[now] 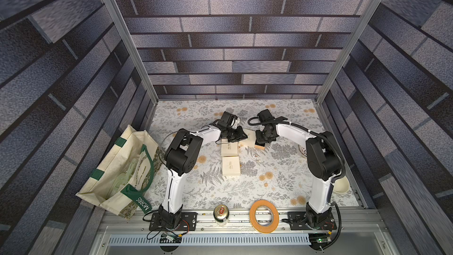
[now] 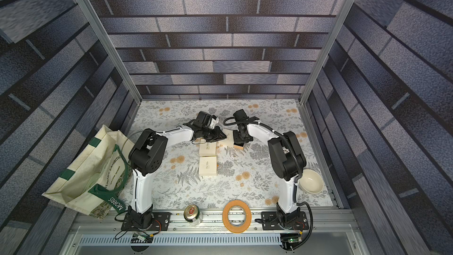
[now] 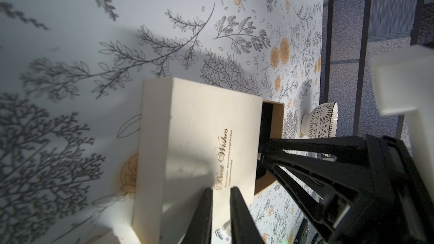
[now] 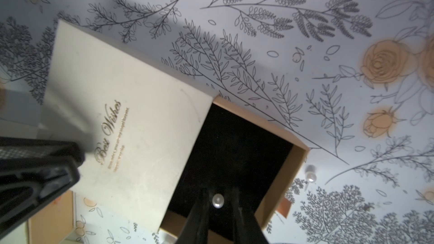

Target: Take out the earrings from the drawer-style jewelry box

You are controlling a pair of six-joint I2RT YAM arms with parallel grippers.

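A cream "Best Wishes" box (image 4: 113, 90) has its drawer out, showing a black lining (image 4: 235, 144). My right gripper hovers over the drawer, part open, fingertips either side of a pearl earring (image 4: 218, 200); whether it grips it is unclear. Another pearl (image 4: 310, 176) lies outside the drawer on the table. My left gripper is at the cream cover, fingers apart; contact is unclear.
Two more cream boxes (image 1: 230, 165) sit in the middle. A tote bag (image 1: 108, 179) stands at left, a bowl (image 2: 311, 184) at right. The back of the table is mostly clear.
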